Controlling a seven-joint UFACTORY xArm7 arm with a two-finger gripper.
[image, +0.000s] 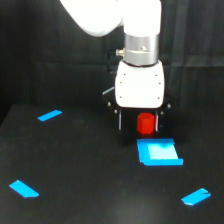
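Observation:
A small red object (146, 123) stands just behind the blue-edged patch with a white centre (162, 150). My gripper (139, 124) is above it, pointing down from the white hand. Its thin fingers are spread wide, with the red object between them. A clear gap shows between the left finger and the object; the right finger appears close to the object's right side, and whether it touches cannot be made out.
Blue tape strips lie on the black table: one at the back left (50, 115), one at the front left (24, 189) and one at the front right (196, 197). The table's left and front areas are otherwise clear.

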